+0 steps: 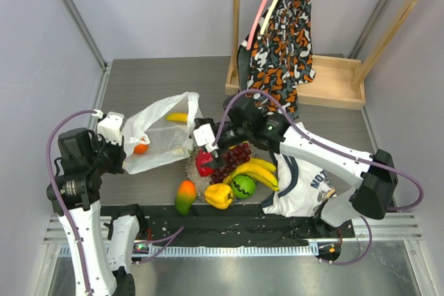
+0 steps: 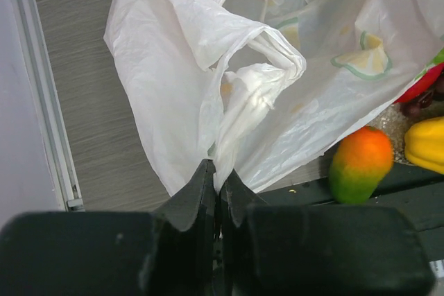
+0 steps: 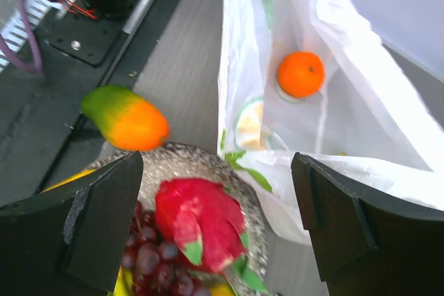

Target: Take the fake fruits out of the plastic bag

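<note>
The white plastic bag [image 1: 149,117] lies at centre left, its mouth facing my right arm. An orange [image 3: 301,74] and a yellow fruit [image 1: 177,117] show inside it. My left gripper is shut on a twisted bit of the bag. My right gripper stands open above the fruit pile, nothing between its fingers, the bag's edge close to one finger. Outside the bag are a mango [image 1: 185,197], a red fruit [image 3: 201,223], grapes [image 3: 154,261], a yellow pepper [image 1: 218,196], a small watermelon [image 1: 243,186] and bananas [image 1: 258,170].
The loose fruits sit on and around a round, speckled mat [image 3: 250,216]. A white cloth with dark trim [image 1: 302,185] lies to their right. At the back, a patterned bag [image 1: 281,46] hangs over a wooden stand [image 1: 329,91]. Bare table shows behind the plastic bag.
</note>
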